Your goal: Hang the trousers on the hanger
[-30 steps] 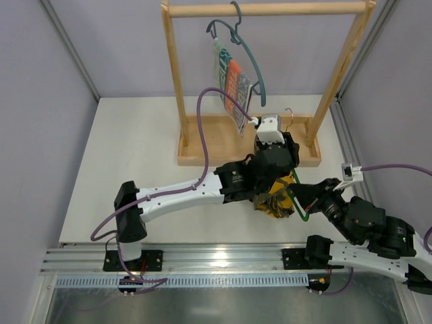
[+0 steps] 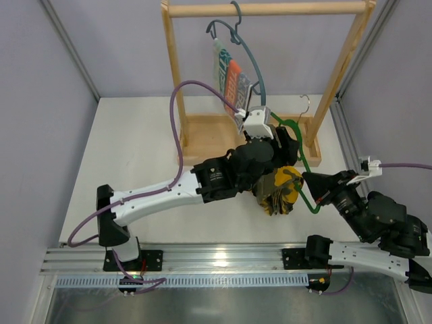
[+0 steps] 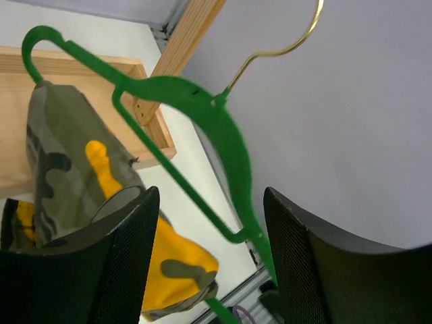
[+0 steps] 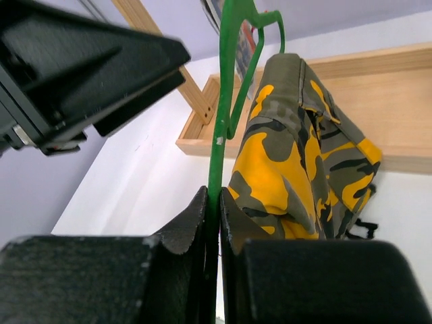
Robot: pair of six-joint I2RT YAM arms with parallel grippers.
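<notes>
The green hanger slants across the right of the middle, its brass hook pointing up. My right gripper is shut on the hanger's near end. The camouflage trousers, grey-green and yellow, hang bunched below; in the right wrist view, the trousers droop beside the hanger. At the hanger's far end, its curved tip meets the trousers' top edge; how far it reaches inside is hidden. My left gripper is open above the hanger, the green bar showing beyond the gap between its fingers.
Behind stands a wooden rack with a wooden base. From its rail hang a grey-blue hanger and a printed cloth, close to my left arm. White table lies free at the left.
My left arm has drawn back leftward, its gripper coming off to the side. The hanger's hook has swung up and to the right, and my right gripper has shifted slightly right.
</notes>
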